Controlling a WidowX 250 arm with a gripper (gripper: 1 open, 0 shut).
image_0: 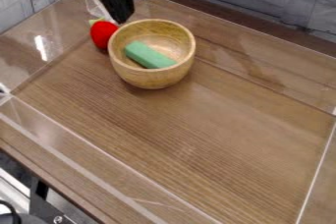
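Note:
The black gripper point(121, 10) is at the top left, above and behind a wooden bowl point(172, 41), its fingers shut with nothing visible between them. A green block point(149, 55) lies inside the bowl. A red rounded object with a green top point(104, 35) rests against the bowl's left side, below the gripper.
The wooden table point(210, 149) is bare in front and to the right of the bowl. A low wall runs along the back right, and a grey edge borders the left side.

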